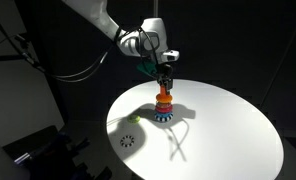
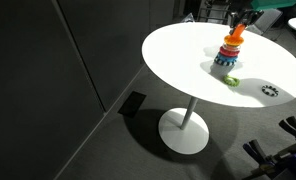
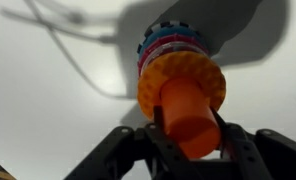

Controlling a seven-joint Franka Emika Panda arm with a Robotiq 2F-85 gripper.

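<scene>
A stack of coloured rings [image 1: 164,110] stands on the round white table, blue at the bottom, then red and orange higher up. From its top rises an orange peg-like piece [image 3: 188,108], also visible as the orange top [image 2: 237,32] in the second exterior view. My gripper is over the stack and shut on this orange piece, a finger on each side of it. In the first exterior view the gripper [image 1: 165,85] points down at the stack's top. Whether the orange piece is apart from the rings below cannot be told.
A green ring [image 2: 231,80] lies flat on the white table [image 2: 178,50] near the stack. Farther off lies a dark beaded-looking ring [image 2: 270,90]. In the first exterior view, the table's right side [image 1: 238,130] is bare.
</scene>
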